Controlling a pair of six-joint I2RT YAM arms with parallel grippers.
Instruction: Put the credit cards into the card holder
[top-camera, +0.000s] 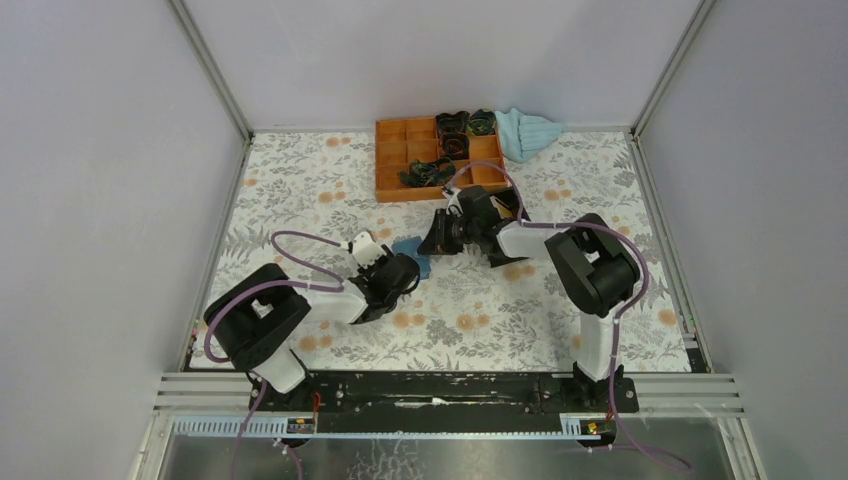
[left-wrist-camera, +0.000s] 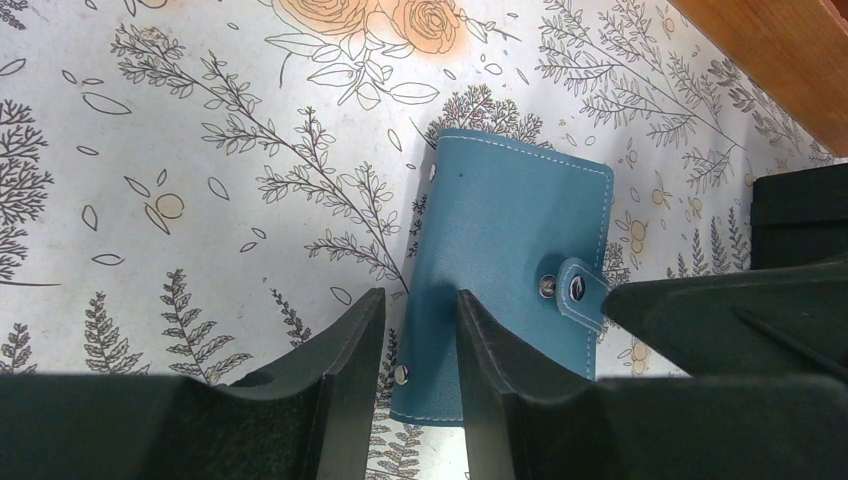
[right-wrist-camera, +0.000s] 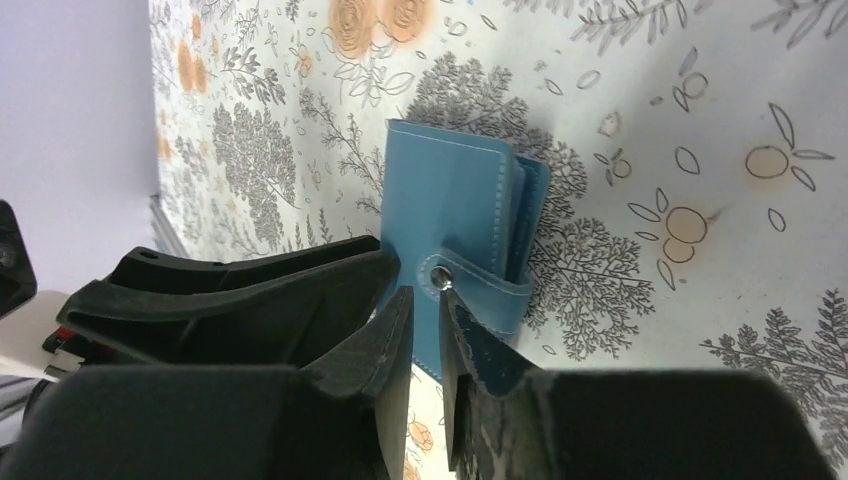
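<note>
A blue card holder (left-wrist-camera: 510, 240) with white stitching lies closed on the floral cloth. Its strap tab (left-wrist-camera: 582, 295) sits beside a bare metal stud on the cover, so it looks unfastened. My left gripper is part open at the holder's spine side, one finger beyond the edge and the other over the cover. My right gripper is part open with a narrow gap, its tips near the strap's snap (right-wrist-camera: 441, 278); whether they touch is unclear. Nothing shows held in either. I cannot make out any credit cards.
A wooden compartment box (top-camera: 392, 150) with dark rolled items stands at the back, beside a light blue cloth (top-camera: 528, 135). A black object (top-camera: 508, 203) is partly hidden under my right arm. The two grippers are close together; the cloth's left and right sides are clear.
</note>
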